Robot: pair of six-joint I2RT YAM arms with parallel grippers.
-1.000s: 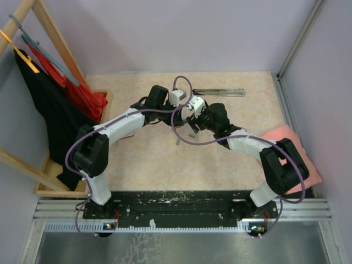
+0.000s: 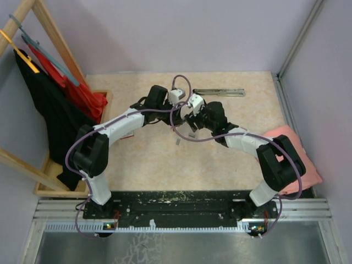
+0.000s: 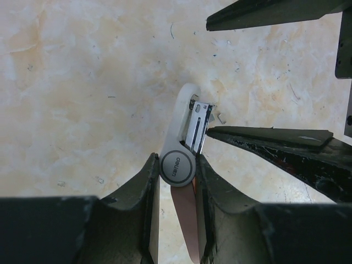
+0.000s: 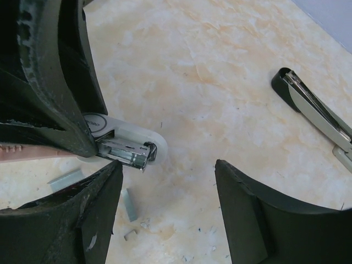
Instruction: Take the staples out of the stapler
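A small pink and white stapler is clamped in my left gripper, its fingers closed around the round white disc near the hinge. Its metal staple channel is exposed along the white part. My right gripper stands open with nothing between its fingers. In the left wrist view one right fingertip is close beside the channel; whether they touch I cannot tell. Whether staples sit in the channel is unclear. In the top view the arms mostly cover the stapler.
Staple strips and a small fragment lie on the table beneath the stapler. A longer grey and black stapler rests at the back. The pink cushion is at right, a clothes rack at left. The table's front is clear.
My right arm has shifted very slightly, its elbow a little to the left. The left arm looks still.
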